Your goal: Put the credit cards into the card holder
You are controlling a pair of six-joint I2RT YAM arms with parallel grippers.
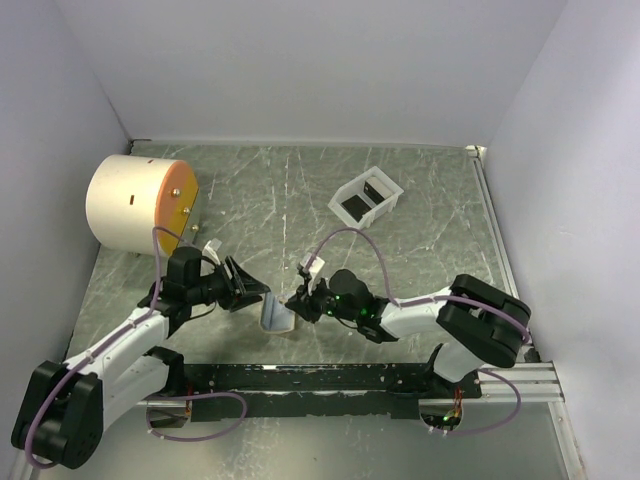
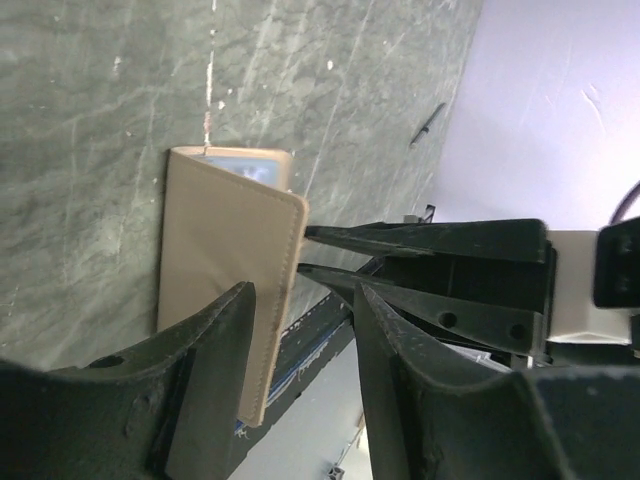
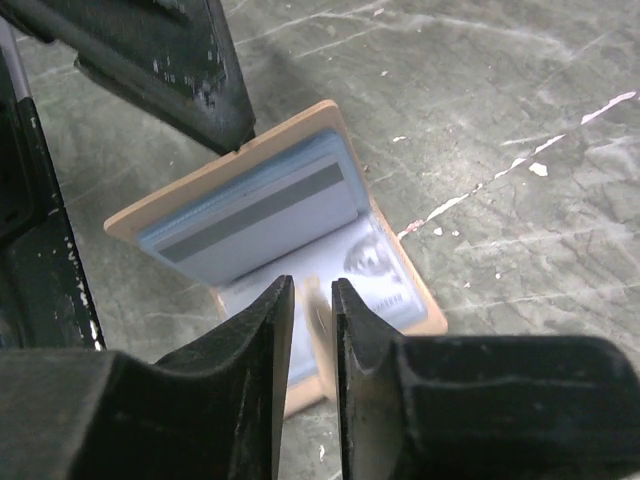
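The tan card holder (image 1: 278, 318) is half folded near the table's front, its left leaf raised. Inside that leaf, in the right wrist view, a clear sleeve (image 3: 275, 205) shows a pale face with a dark stripe; the other leaf (image 3: 365, 262) has a pale face too. My left gripper is open at the raised leaf, its fingers in front of the tan cover (image 2: 225, 240). At the holder's right edge, my right gripper has its fingers slightly apart, with a tan strip showing between them.
Back right, a white bin (image 1: 385, 205) contains dark flat items (image 1: 356, 207). A cream and orange cylinder (image 1: 135, 205) stands at the left. Between them the marble table (image 1: 260, 180) is clear.
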